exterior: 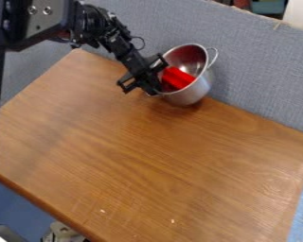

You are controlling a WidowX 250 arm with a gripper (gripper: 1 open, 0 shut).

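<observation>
A steel pot [192, 90] with wire handles stands at the back of the wooden table, tilted against the grey padded wall. A red cylindrical object [177, 77] lies inside it. My black gripper [153, 86] is at the pot's left side, by its rim. The fingertips are small and partly hidden, so whether they are open or shut is unclear.
The grey padded wall [256, 76] runs along the table's back edge. The front and right of the wooden table [141, 180] are clear. A blue tape strip [302, 213] lies at the right edge.
</observation>
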